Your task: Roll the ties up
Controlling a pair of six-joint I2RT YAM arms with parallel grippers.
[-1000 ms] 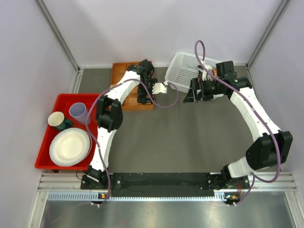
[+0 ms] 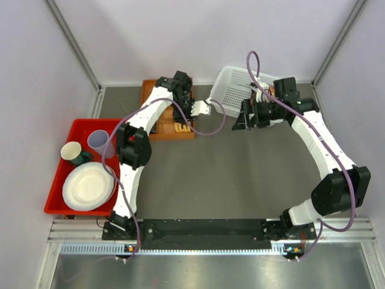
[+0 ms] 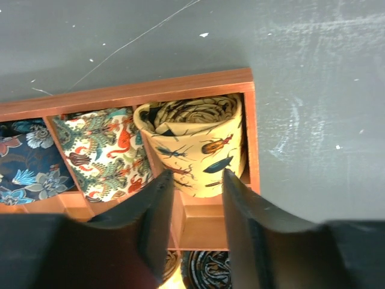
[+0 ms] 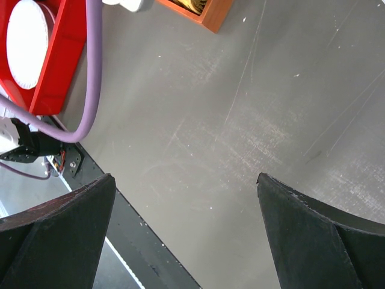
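Observation:
A rolled yellow tie with insect prints [image 3: 201,153] sits in a corner compartment of the wooden divided box [image 3: 180,88]. In the top view, the same yellow tie [image 2: 182,127] shows near the box's front right corner. My left gripper is over the box with its fingers parted and nothing held; the tie appears beyond the fingertips. Beside it lie a cream patterned tie [image 3: 107,153] and a blue floral tie [image 3: 35,161], each in its own compartment. Above bare table, my right gripper stands open and empty.
A dark rolled tie [image 3: 207,269] lies in another compartment. The red tub [image 2: 54,186] at left holds plates and cups. A white basket [image 2: 227,90] stands at the back right, partly behind the right arm. The middle of the table [image 2: 204,174] is clear.
My left gripper has drawn up and back from the box's front right compartment, uncovering the yellow tie in the top view. My right arm has stayed still.

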